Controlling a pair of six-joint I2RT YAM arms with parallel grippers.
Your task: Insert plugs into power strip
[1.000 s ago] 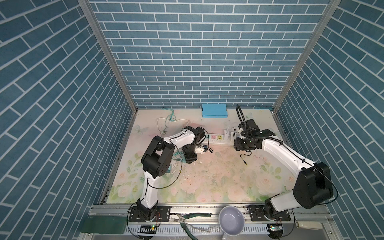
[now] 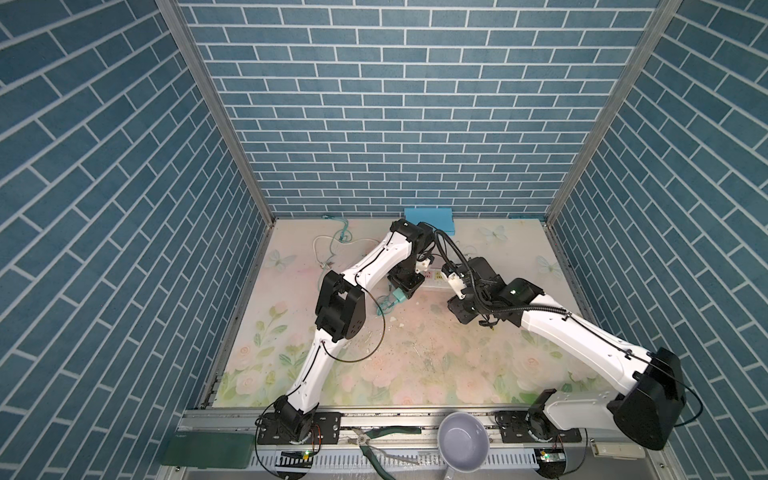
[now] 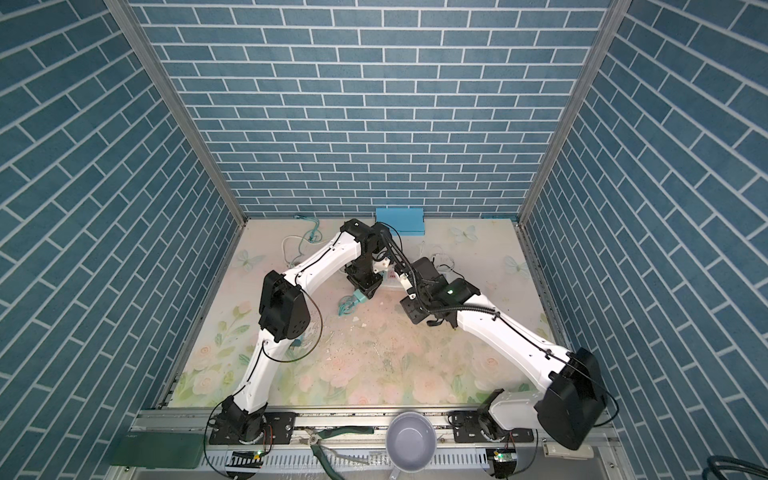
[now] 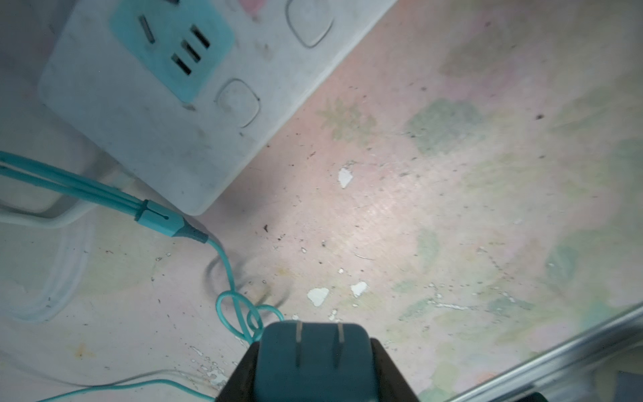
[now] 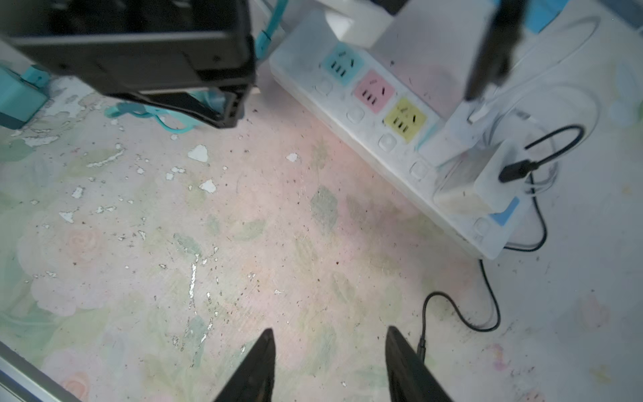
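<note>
My left gripper is shut on a teal plug above the near-left end of the power strip, whose left socket shows empty. In the right wrist view the strip has teal, pink and yellow sockets empty; a white adapter with a black cable and another white plug sit at its right end. My right gripper stands part open, nothing between its fingers, over the table in front of the strip, close beside the left gripper's housing.
A blue box lies at the back. Teal and white cables lie back left; a black cable lies near the strip's right end. The table's front is mostly clear.
My left arm has risen and moved toward the back right. My right arm has moved left and toward the front, closer to the left gripper.
</note>
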